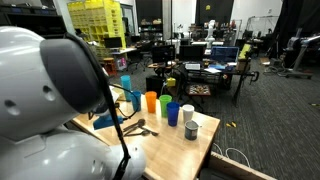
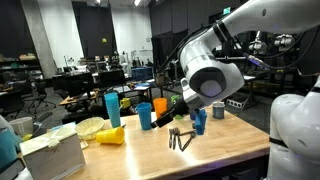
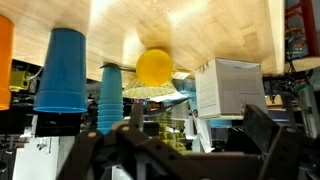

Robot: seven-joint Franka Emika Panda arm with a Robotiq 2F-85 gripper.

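My open gripper shows along the bottom of the wrist view, with dark parts at either side and nothing between them. Ahead of it in that view are a yellow cup [image 3: 153,68], a blue cup [image 3: 60,70] and a white box [image 3: 230,88]. Exterior view 2 shows the yellow cup [image 2: 110,135] lying on its side on the table, apart from the gripper. In that view the white box [image 2: 52,158] stands at the left and the blue cup [image 2: 145,116] farther back. The large white arm hides part of the table in exterior view 1.
Upright cups stand in exterior view 1: orange [image 1: 151,102], green [image 1: 165,103], blue [image 1: 173,113] and white [image 1: 188,113]. A metal mug [image 1: 191,130] is nearby. Utensils [image 2: 180,138] lie on the table. A pale yellow bowl [image 2: 90,127] sits behind the yellow cup.
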